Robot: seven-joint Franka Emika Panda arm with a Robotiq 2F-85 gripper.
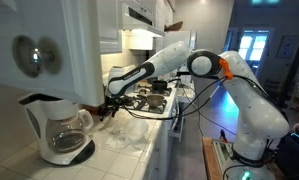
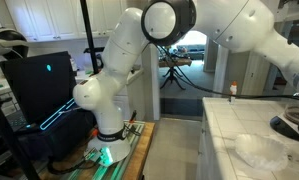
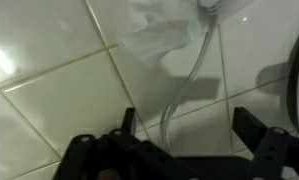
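My gripper stands open over the white tiled counter, with its two dark fingers far apart at the bottom of the wrist view. A thin, pale, curved strip (image 3: 194,75) runs down between the fingers; whether it lies in the grip's depth I cannot tell. At its top end it meets a whitish, translucent, crumpled-looking item (image 3: 159,30). In exterior view 1 the gripper (image 1: 111,105) hangs over the counter behind a translucent white container (image 1: 137,129). Exterior view 2 shows the same container (image 2: 261,152) on the counter; there the gripper is out of frame.
A white coffee maker (image 1: 64,130) stands at the left of the counter. Pots (image 1: 156,100) rest on the stove beyond. A dark curved edge (image 3: 295,85) shows at the right of the wrist view. Tiles (image 3: 49,110) on its left side are bare.
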